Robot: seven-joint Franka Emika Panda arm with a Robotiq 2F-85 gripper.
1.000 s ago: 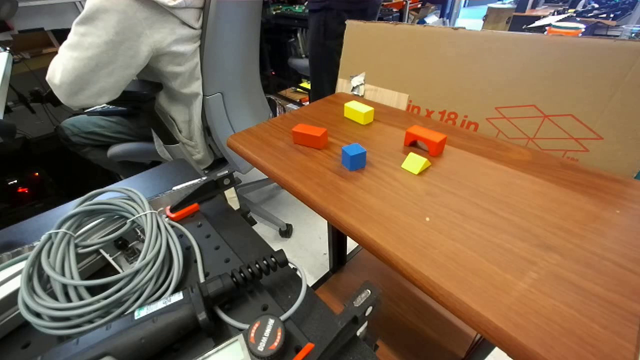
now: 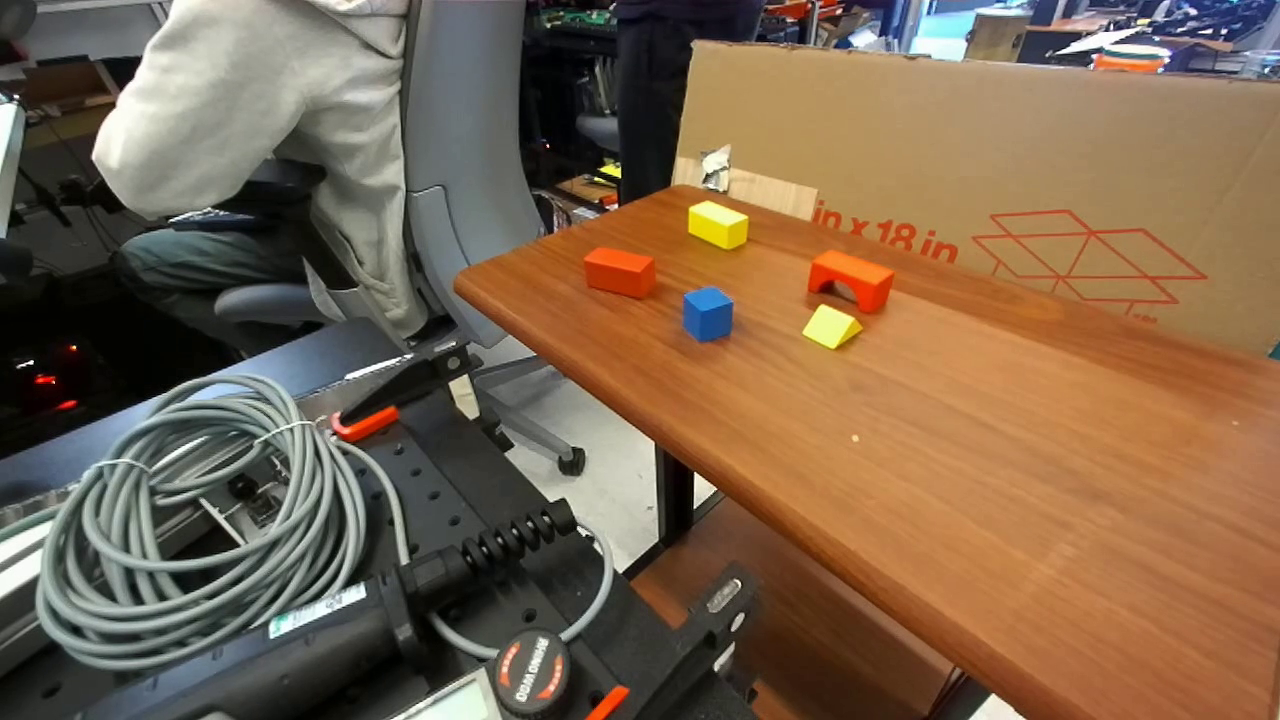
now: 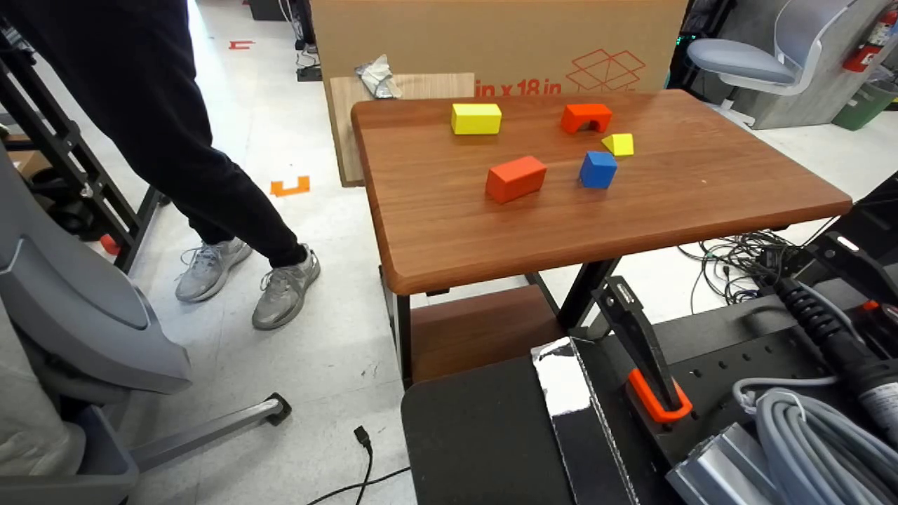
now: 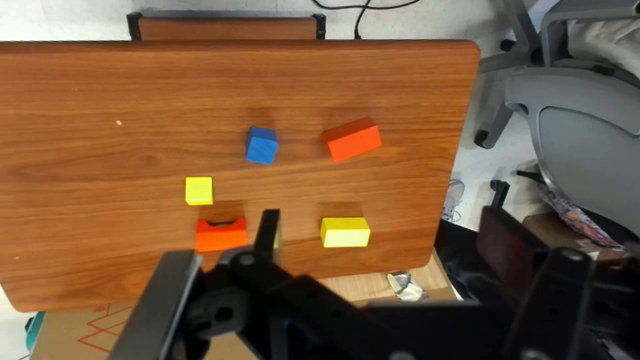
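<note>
In the wrist view my gripper is open wide, its dark fingers apart with nothing held; the exterior views do not show it. The camera looks down on a wooden table bearing a blue cube [image 4: 261, 146], a plain orange-red block [image 4: 354, 140], a yellow rectangular block [image 4: 346, 232], a small yellow wedge [image 4: 198, 191] and an orange-red arch [image 4: 221, 236]. From the side, the wedge [image 2: 830, 328] lies just in front of the arch [image 2: 859, 278], while the cube [image 2: 708, 314] stands alone. None of the pieces touches a finger.
Much of the brown tabletop [image 2: 1020, 504] is bare on its right half in exterior view 1. A large cardboard sheet [image 2: 996, 156] stands along the far edge. A black bench [image 3: 488, 446] with clamps and a coiled grey cable [image 2: 204, 516] lies in front.
</note>
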